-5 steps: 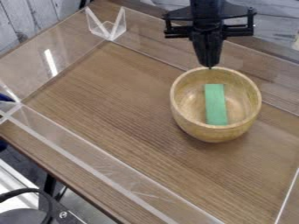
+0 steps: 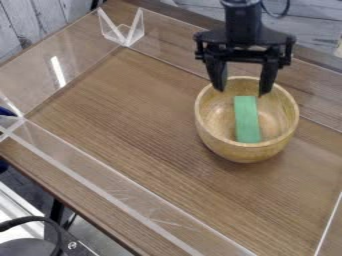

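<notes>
My gripper (image 2: 243,64) hangs over the rear of a round wooden bowl (image 2: 215,135), its black fingers pointing down and spread open. A green rectangular block (image 2: 246,120) lies inside the bowl, toward the middle and right, below the gripper. I see nothing held between the fingers.
A clear V-shaped plastic piece (image 2: 120,28) sits at the back left. The wooden table (image 2: 94,120) is clear at the left and front. Black hardware and a cable (image 2: 40,240) are at the lower left corner.
My gripper has come down and toward the camera, from behind the bowl to over its back part. The bowl and green block look unmoved.
</notes>
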